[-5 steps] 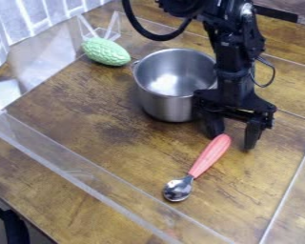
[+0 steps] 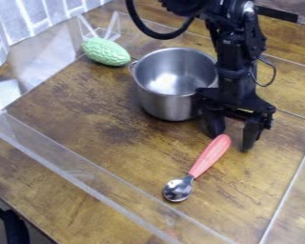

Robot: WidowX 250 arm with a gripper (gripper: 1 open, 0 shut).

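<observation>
The black gripper (image 2: 232, 128) is low over the wooden table, just right of a steel pot (image 2: 167, 87), its fingers pointing down at the tabletop. It is open, and has nothing held between its fingers. A spoon with a pink handle (image 2: 209, 156) and a steel head (image 2: 177, 190) lies on the table in front of the gripper, the handle's end close to the fingers.
A pale green textured object (image 2: 106, 51) lies at the back left. Clear plastic edging runs along the left side and front of the wooden table (image 2: 79, 114). The left middle of the tabletop is bare.
</observation>
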